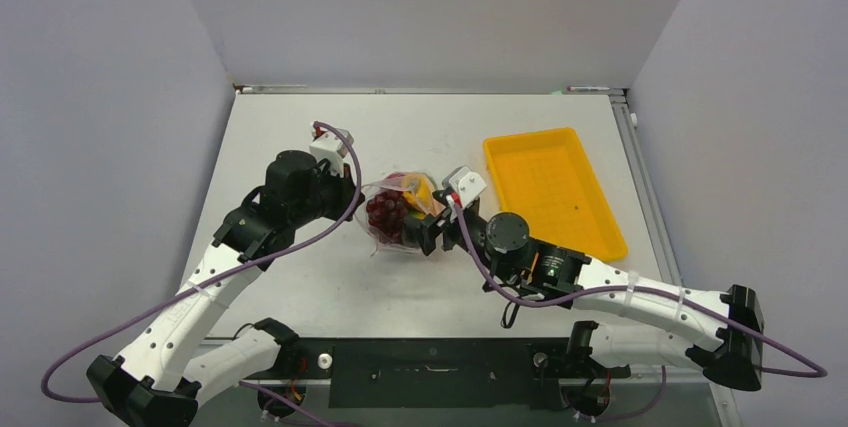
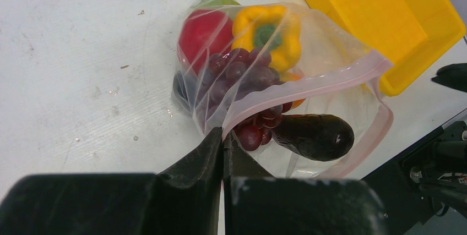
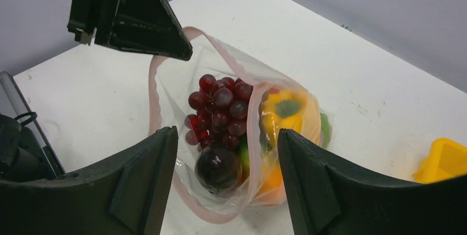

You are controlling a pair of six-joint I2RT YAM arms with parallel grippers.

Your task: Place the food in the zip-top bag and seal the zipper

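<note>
The clear bag lies on the table, its pink zipper rim gaping toward the right arm. Inside are dark grapes, a yellow pepper, a red round item and other food partly hidden by plastic. A dark eggplant rests within the mouth, its round end facing outward. My left gripper is shut on one corner of the zipper rim. My right gripper stands open in front of the mouth, with nothing gripped between its fingers.
An empty yellow tray lies to the right of the bag. The white table is clear behind and in front of the bag. A dark edge borders the table's front.
</note>
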